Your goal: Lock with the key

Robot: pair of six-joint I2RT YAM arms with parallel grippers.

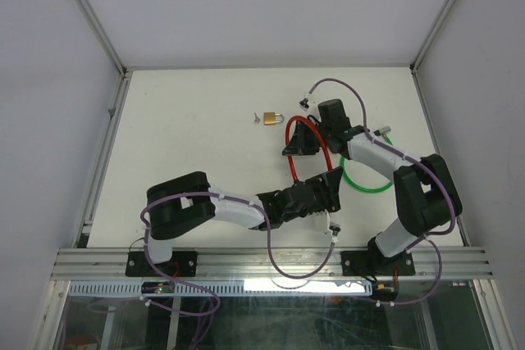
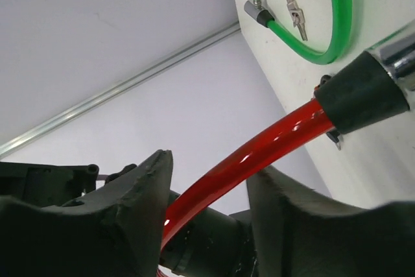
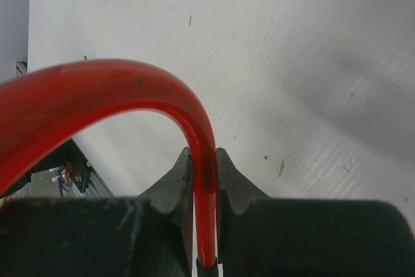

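A red U-lock loop (image 1: 321, 141) is held between the arms. My right gripper is shut on its red shackle near the bend. My left gripper has its fingers around the other leg, part open; whether they touch it is unclear. That leg ends in a black and chrome fitting (image 2: 363, 92). A green lock (image 2: 338, 11) lies on the table with keys (image 2: 295, 11) beside it.
A brass padlock (image 1: 273, 119) and a small key (image 1: 257, 118) lie at the back middle. The left part of the white table (image 1: 180, 120) is mostly clear. Walls border the table.
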